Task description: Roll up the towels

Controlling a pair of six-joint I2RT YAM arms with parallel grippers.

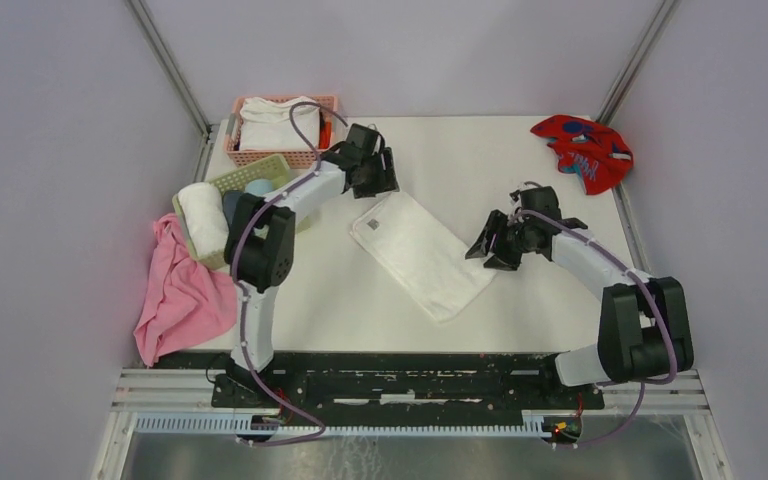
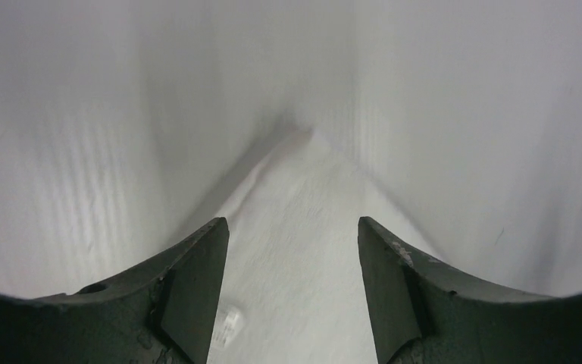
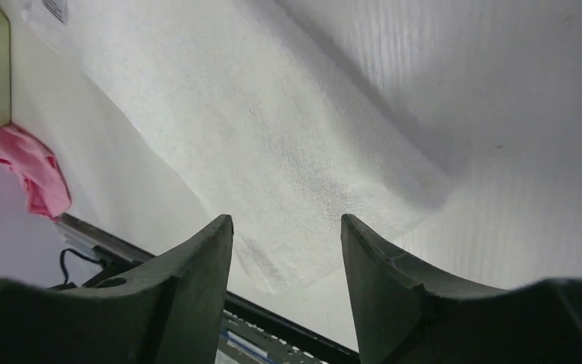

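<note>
A white towel (image 1: 425,255), folded into a long strip, lies slantwise on the table, from upper left to lower right in the top view. Its small label (image 2: 227,326) shows near the left end. Over the towel's upper left corner is my left gripper, its fingers apart, with the towel's corner visible beyond them. At the other end, my right gripper stands open above the towel, and cloth (image 3: 295,174) lies flat beneath its spread fingers. Neither gripper shows cloth pinched between its fingers.
A green basket (image 1: 280,170) of rolled towels stands at the left, beside a pink towel (image 1: 190,300). Behind it is a pink basket (image 1: 280,157) with white cloth. Red cloth (image 1: 585,150) lies at the back right. Free table remains in front of and behind the towel.
</note>
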